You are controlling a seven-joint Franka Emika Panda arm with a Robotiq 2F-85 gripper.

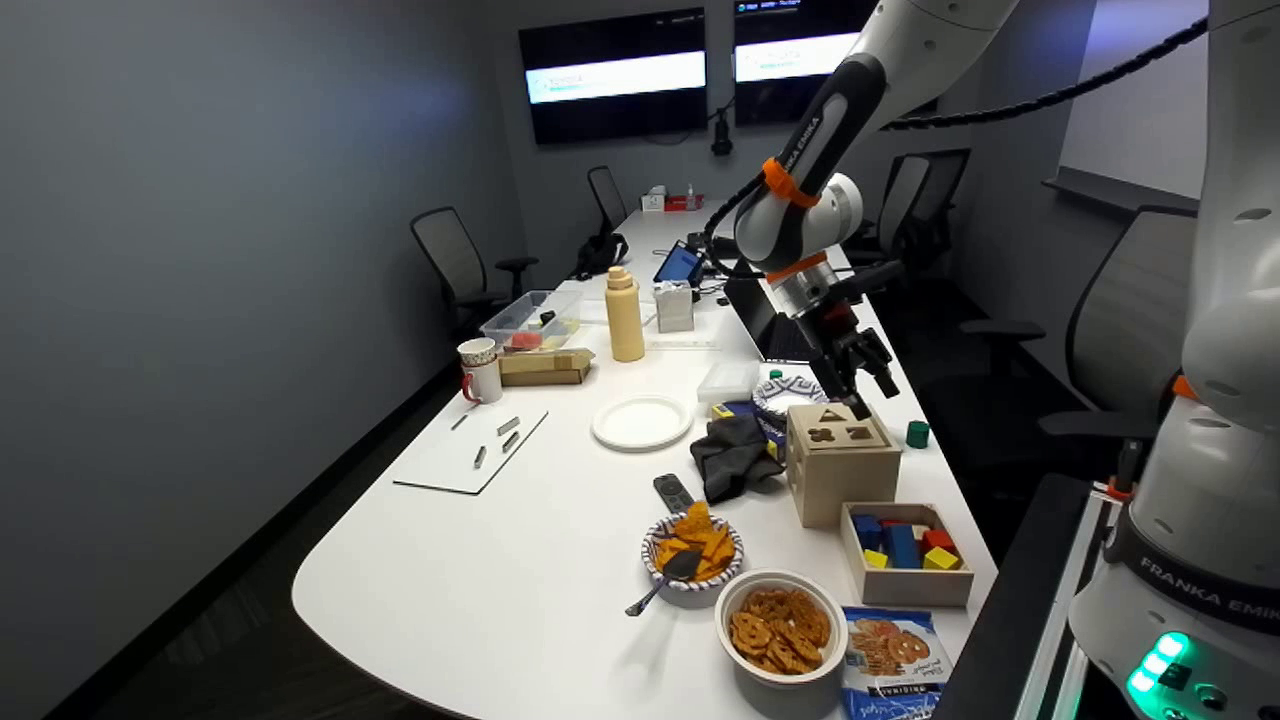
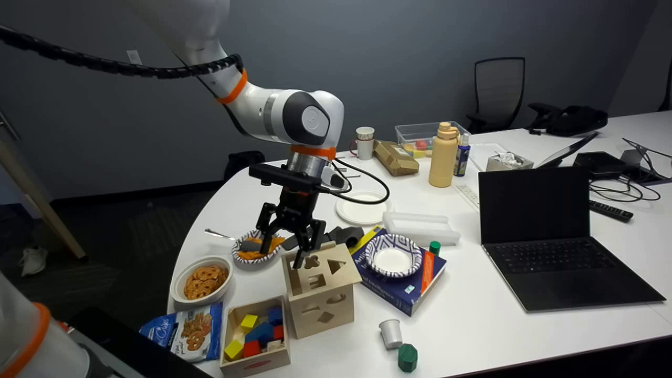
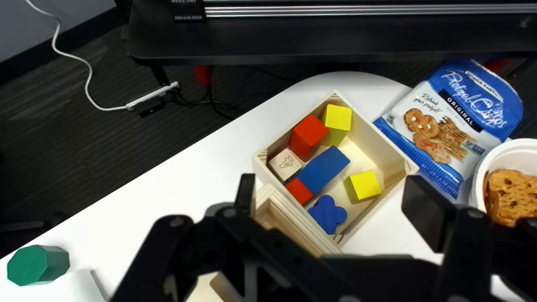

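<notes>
My gripper hangs over the wooden shape-sorter box, its fingers wide apart with nothing between them. The sorter box stands upright, with shaped holes in its top and side. Beside it sits a shallow wooden tray of coloured blocks. Between and beyond my fingers in the wrist view, the tray shows a blue flower-shaped block, a yellow cube, a red block and others. Part of the sorter box is hidden behind the gripper in that view.
A pretzel bag, a pretzel bowl and a chip bowl crowd the near side. A green block and a small cup lie near the table edge. A laptop stands farther off. The white tabletop has free room.
</notes>
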